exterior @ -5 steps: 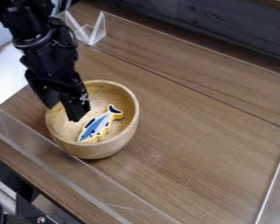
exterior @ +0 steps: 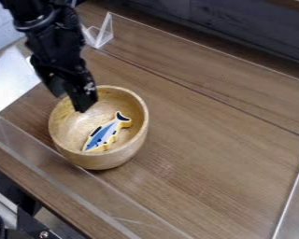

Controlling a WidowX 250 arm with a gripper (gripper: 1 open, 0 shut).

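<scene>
A wooden bowl (exterior: pixel 127 149) stands on the wooden table at the lower left of the camera view. Inside it lies a toy fish (exterior: pixel 106 131), blue and white with a yellow edge, tilted along the bowl's floor. My black gripper (exterior: pixel 78 99) hangs open over the back left of the bowl, above and apart from the fish, with nothing visible between its fingers.
The table (exterior: pixel 215 140) is clear to the right of the bowl. Transparent panels run along the front left and right edges. A clear bracket (exterior: pixel 98 35) stands at the back, and a dark ledge runs behind the table.
Over the last second my gripper has shifted slightly upward in the view, away from the fish. The bowl and the fish have stayed in place.
</scene>
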